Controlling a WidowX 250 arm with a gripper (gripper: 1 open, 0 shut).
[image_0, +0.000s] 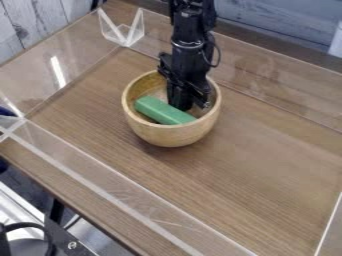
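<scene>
A wooden bowl (198, 133) sits on the table, holding a green block (158, 109) that lies on a slant in its left half. My black gripper (181, 92) reaches down from the top of the view into the bowl, just behind and right of the block. Its fingertips are dark and partly hidden, so I cannot tell what, if anything, is between them.
The wooden table (254, 190) is clear to the right and in front of the bowl. A white angular object (120, 32) stands at the back left. Black cables (27, 235) show at the lower left, off the table.
</scene>
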